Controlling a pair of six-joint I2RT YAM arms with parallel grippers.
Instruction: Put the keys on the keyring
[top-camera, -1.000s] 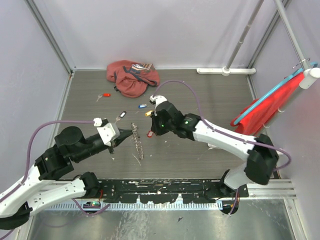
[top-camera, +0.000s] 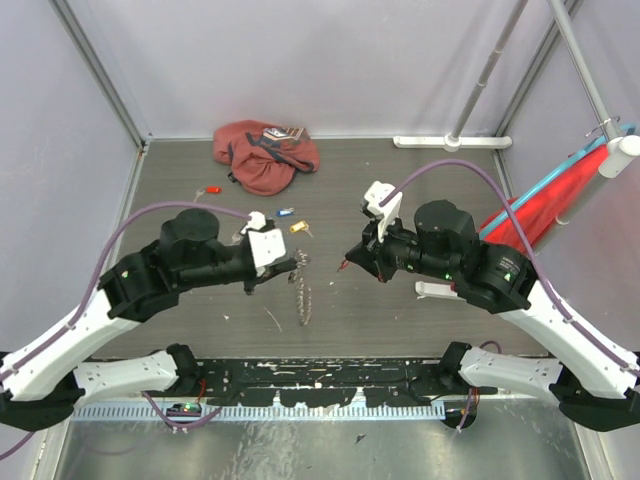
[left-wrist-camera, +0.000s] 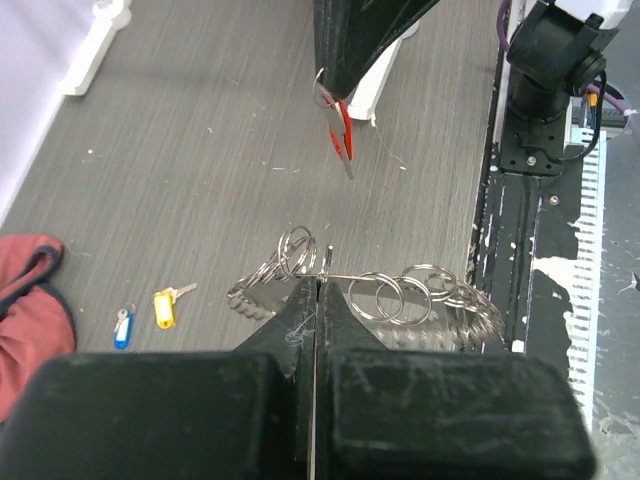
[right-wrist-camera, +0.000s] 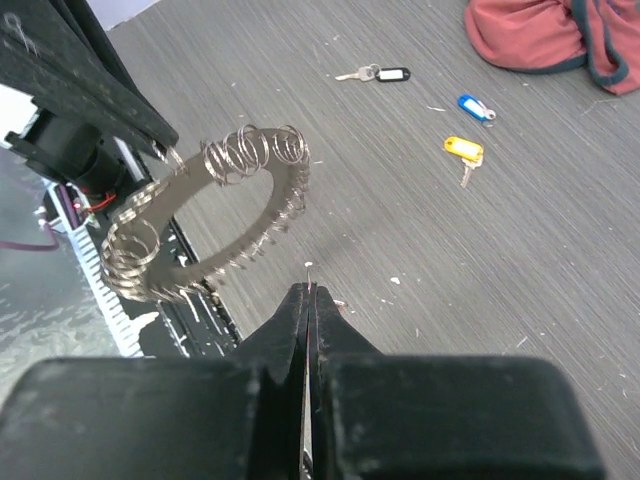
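My left gripper is shut on the keyring, a band (right-wrist-camera: 262, 225) with several wire coils and rings. The band hangs below its fingertips, as the top view also shows the keyring (top-camera: 303, 295). My right gripper (top-camera: 352, 258) is shut on a red-tagged key (left-wrist-camera: 341, 132), apart from the keyring on its left side. Dangling at a slant, the key shows its red tag and a small metal ring in the left wrist view. In the right wrist view only a thin tip shows at my right gripper. A blue-tagged key (right-wrist-camera: 476, 108) and a yellow-tagged key (right-wrist-camera: 464, 150) lie on the table.
Another red-tagged key (top-camera: 212, 189) is at the far left, and a black-tagged key (right-wrist-camera: 393, 75) lies beyond the left arm. A red cloth bag (top-camera: 262, 160) rests at the back. White pipes (top-camera: 450, 142) stand back right. Bare table surrounds the keys.
Both arms have moved right, the left with the keyring and the right with the red-tagged key. The gap between the two grippers has widened.
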